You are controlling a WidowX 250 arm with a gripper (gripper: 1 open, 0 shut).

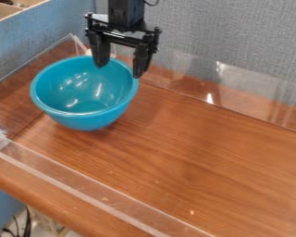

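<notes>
A turquoise bowl (82, 97) sits upright on the wooden table (194, 162) toward the back left. Over the bowl's back rim hangs my black gripper (119, 67), its two fingers spread wide apart with nothing visible between them. The left fingertip is above the bowl's inside; the right one is by the rim's right side.
Clear plastic strips edge the table at the back, left and front. A light blue box (25, 46) stands beyond the back left corner, a grey wall behind. The table's middle and right are bare.
</notes>
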